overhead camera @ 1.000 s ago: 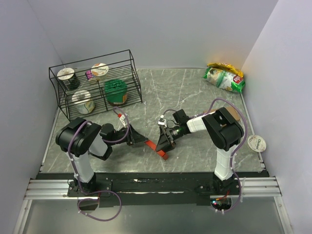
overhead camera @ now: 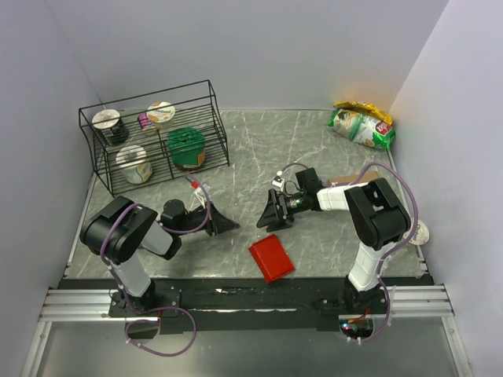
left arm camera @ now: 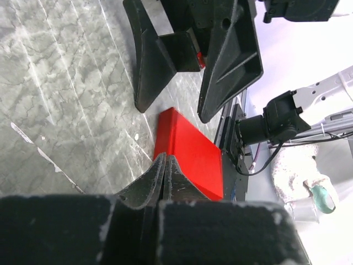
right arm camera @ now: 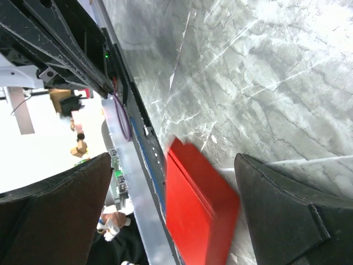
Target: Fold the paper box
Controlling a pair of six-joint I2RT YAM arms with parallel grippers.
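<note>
The red paper box (overhead camera: 271,258) lies flat on the grey marble counter near its front edge, between the arms, slightly turned. My left gripper (overhead camera: 234,225) is shut, nothing showing between its fingertips; in the left wrist view the box (left arm camera: 193,154) is just beyond them. My right gripper (overhead camera: 273,220) stands open above and behind the box, off it; in the right wrist view the box (right arm camera: 193,210) shows between and beyond its fingers, not gripped.
A wire rack (overhead camera: 102,157) with tubs and cans stands at back left. Snack bags (overhead camera: 361,129) lie at back right, a flat brown item (overhead camera: 369,177) behind my right arm. The middle back of the counter is clear.
My right gripper has moved right and back, off the box. The box now lies lower and flat, showing its broad red face instead of a narrow strip.
</note>
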